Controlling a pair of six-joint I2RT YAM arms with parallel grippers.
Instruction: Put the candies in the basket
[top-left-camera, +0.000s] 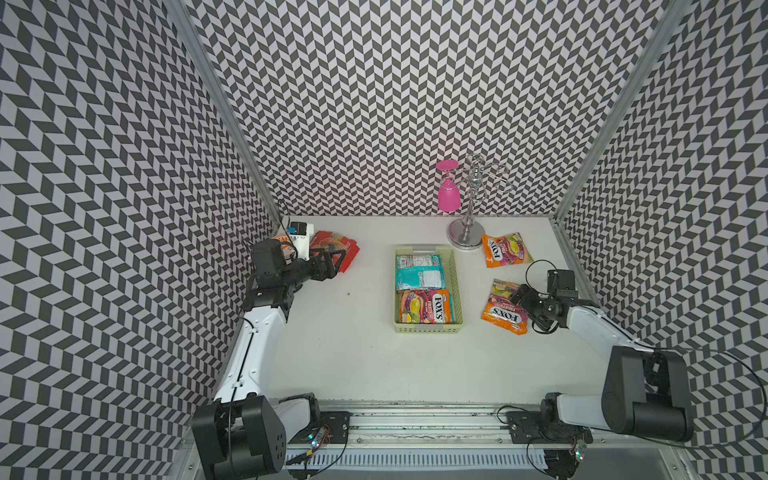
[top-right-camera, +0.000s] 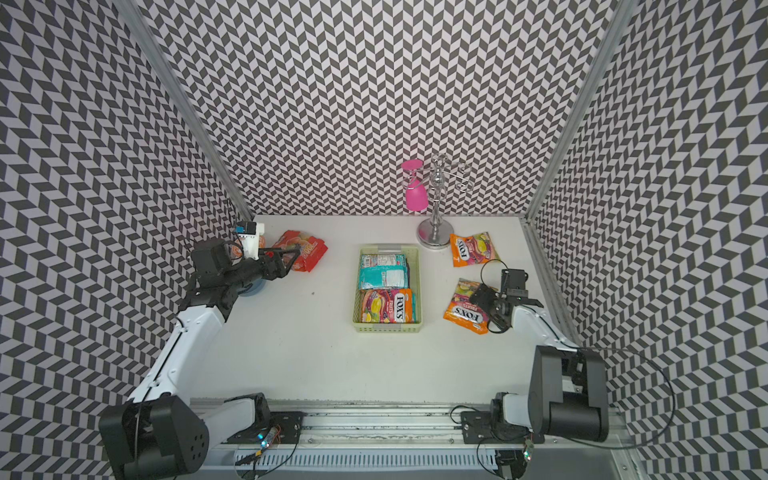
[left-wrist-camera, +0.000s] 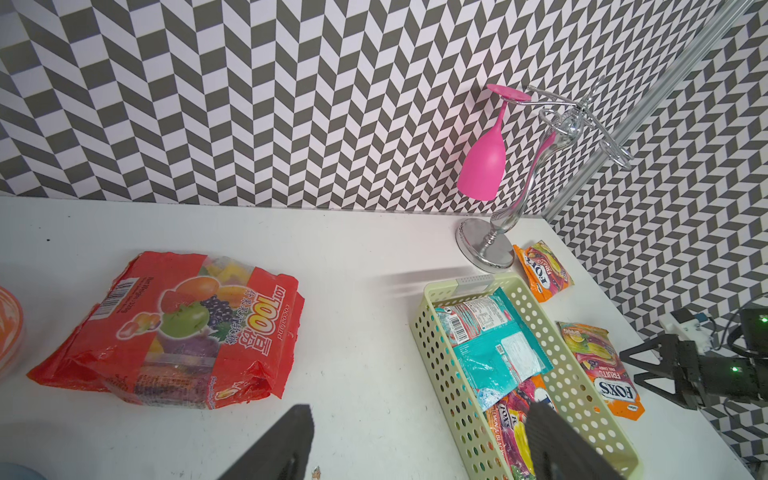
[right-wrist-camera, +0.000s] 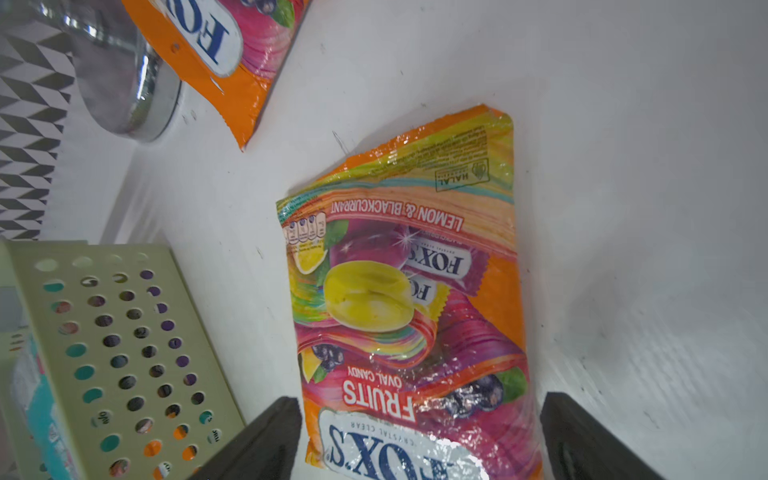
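Note:
A pale green basket at mid table holds teal candy bags and a Fox's bag. My right gripper is open just above a Fox's bag lying right of the basket. Another Fox's bag lies behind it. My left gripper is open over the left side of the table, near a red candy bag, with nothing between its fingers.
A chrome stand with a pink glass stands at the back right. Bowl-like objects at the far left are partly hidden by my left arm. The table front is clear.

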